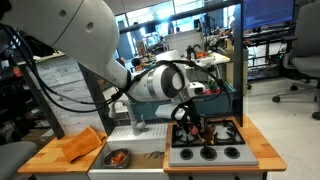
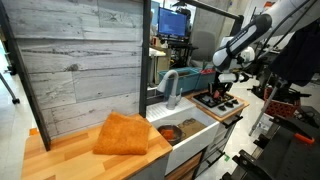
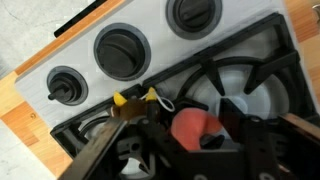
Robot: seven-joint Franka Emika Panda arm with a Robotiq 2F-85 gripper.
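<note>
My gripper is low over the stove (image 1: 187,155), its fingers (image 3: 234,118) apart. A rounded pinkish-red object (image 3: 193,126) sits between them, on the burner area. Whether the fingers touch it cannot be made out. Just beside it in the wrist view lies a small brown toy-like thing (image 3: 130,108) with yellow tips. In exterior view 1 the gripper (image 1: 203,130) reaches down to the back part of the stove, and the objects there are partly covered by it.
Stove knobs (image 3: 122,52) line the front edge close by. A sink (image 1: 146,146) holding a metal pan (image 1: 117,158) lies to the left, and an orange cloth (image 1: 82,145) is on the wooden counter. Behind the stove stands a blue-green bin (image 2: 207,82).
</note>
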